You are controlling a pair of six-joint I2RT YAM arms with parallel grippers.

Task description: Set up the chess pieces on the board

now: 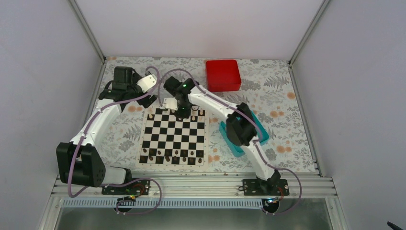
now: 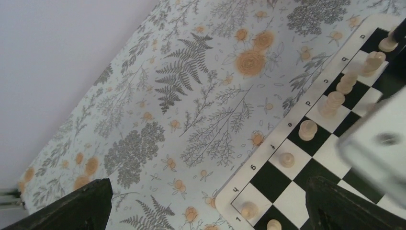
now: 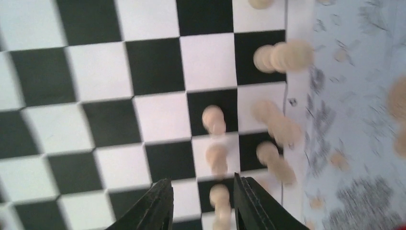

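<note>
The chessboard (image 1: pixel 173 139) lies on the patterned table with dark pieces (image 1: pixel 167 158) along its near side. Light pieces (image 2: pixel 308 130) line the far side, partly hidden in the top view by my right arm. Over the far rows is my right gripper, its fingers (image 3: pixel 155 203) apart above the board. Several light pieces (image 3: pixel 213 120) show beyond and between those fingers, and I see none gripped. Off the board's far left corner, my left gripper is wide open and empty; a light piece (image 2: pixel 249 210) shows near its right finger.
A teal tray (image 1: pixel 262 130) sits right of the board, partly under my right arm. The red bin (image 1: pixel 223 75) stands at the back. Table to the far right is clear. Both arms are close together near the board's far edge.
</note>
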